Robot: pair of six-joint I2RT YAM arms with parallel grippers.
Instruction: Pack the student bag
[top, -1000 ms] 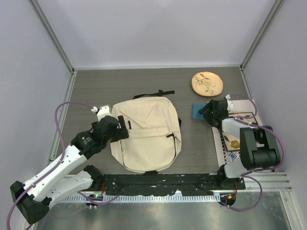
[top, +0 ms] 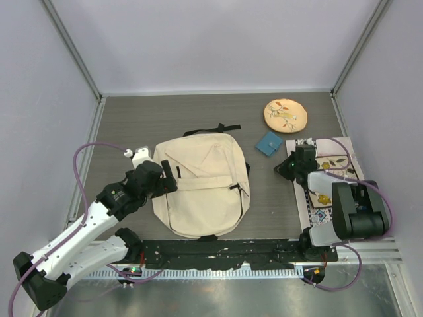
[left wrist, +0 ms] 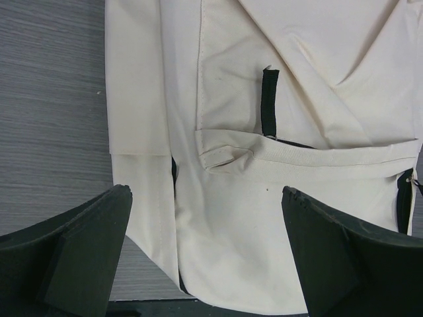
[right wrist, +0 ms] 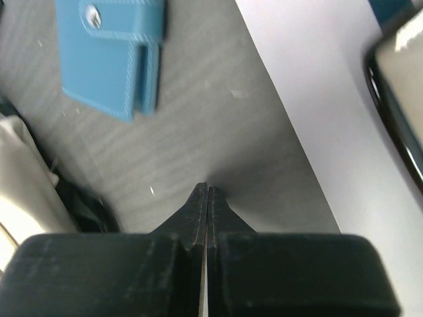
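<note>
Flat on the grey table, the blue leather wallet (top: 269, 143) lies between the bag and the white patterned mat. In the right wrist view the wallet (right wrist: 106, 59) is at the upper left, cut off by the frame edge. My right gripper is shut with nothing between its fingertips, low over bare table and clear of the wallet. The cream cloth bag (top: 205, 205) is spread out left of centre. Over its left side my left gripper (top: 170, 179) hangs open, its two fingers (left wrist: 86, 257) wide apart and no object between them.
Beyond the wallet sits a round cream pouch with leaf embroidery (top: 285, 115). At the right, the patterned mat (top: 301, 214) carries several items partly covered by my right arm. Bare table (top: 271, 191) separates bag and mat. A black strap (top: 213, 129) extends from the bag's top.
My right gripper has moved from the wallet to beside and nearer than it. Its fingers closed but missed the blue leather wallet. The wallet has turned on the table. The left arm has barely moved.
</note>
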